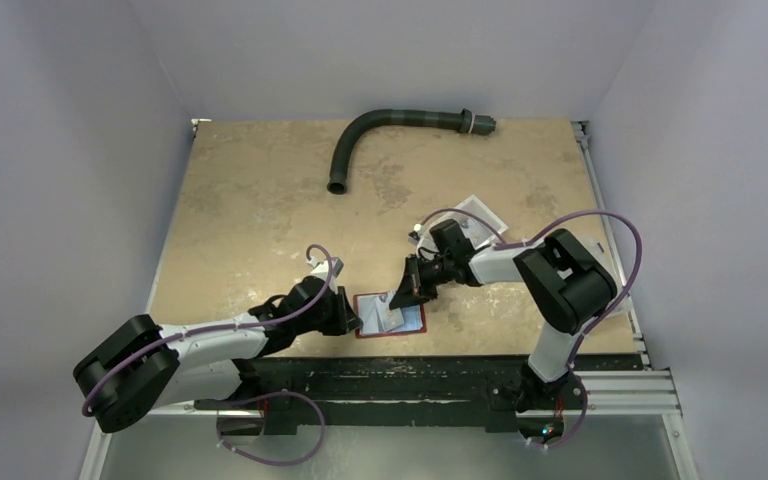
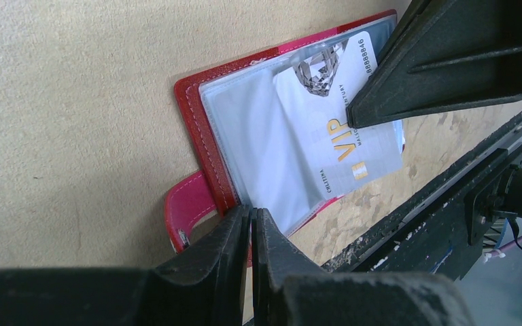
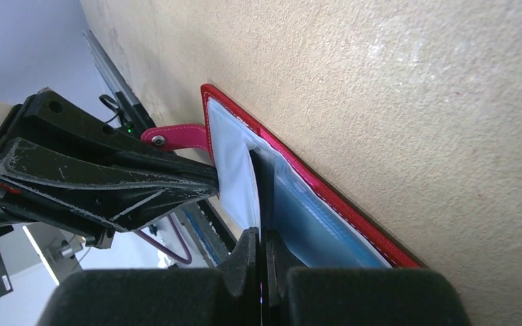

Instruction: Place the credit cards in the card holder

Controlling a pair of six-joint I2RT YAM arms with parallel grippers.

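Observation:
The card holder, with a red border and pale clear sleeves, lies open near the table's front edge. A white credit card printed VIP lies slanted over its sleeve. My right gripper is shut on that card, which shows edge-on in the right wrist view. One black finger of it covers part of the card in the left wrist view. At the holder's left side, my left gripper has its fingers close together around the red edge, which shows between them. How far the card reaches into the sleeve is hidden.
A white tray or sheet lies behind the right arm, partly covered. A dark bent hose rests at the back. Left and centre of the tabletop are free.

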